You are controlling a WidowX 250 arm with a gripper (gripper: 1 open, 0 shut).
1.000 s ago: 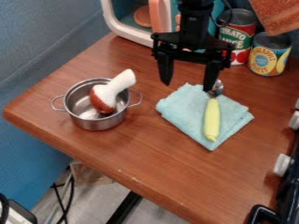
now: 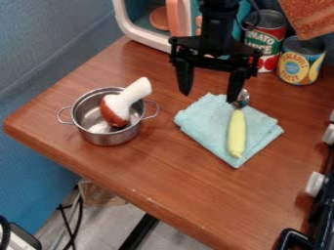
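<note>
My black gripper [image 2: 209, 76] hangs above the back of the light blue cloth [image 2: 209, 119], its two fingers spread wide and nothing seen between them. On the cloth lies a pale yellow, long object [image 2: 236, 132], like corn or a peeler handle, with a small metallic piece at its back end. To the left, a steel pot [image 2: 107, 136] holds a white and reddish-brown object [image 2: 123, 102] that leans out over the rim.
Cans [image 2: 300, 63] stand at the back right, beside a white toy microwave with a teal inside and an orange round item in it. A black appliance with white knobs [image 2: 317, 215] lines the right edge. The front of the wooden table [image 2: 170, 195] is clear.
</note>
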